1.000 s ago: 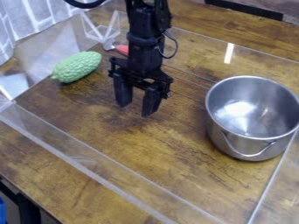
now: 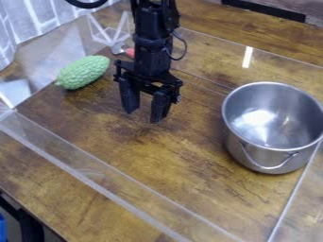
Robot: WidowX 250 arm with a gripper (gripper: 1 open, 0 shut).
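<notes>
My gripper (image 2: 145,104) hangs from the top centre over the wooden table, its black fingers spread low near the surface with nothing visible between them. A pale green, corn-like vegetable (image 2: 83,72) lies to its left. A large steel pot (image 2: 265,123) stands to its right. A small red object (image 2: 127,52) is partly hidden behind the arm.
Clear plastic walls edge the wooden table (image 2: 139,170) on the left and front. The front middle of the table is bare, as is the back right behind the pot.
My gripper has shifted very slightly; the vegetable and pot are where they were.
</notes>
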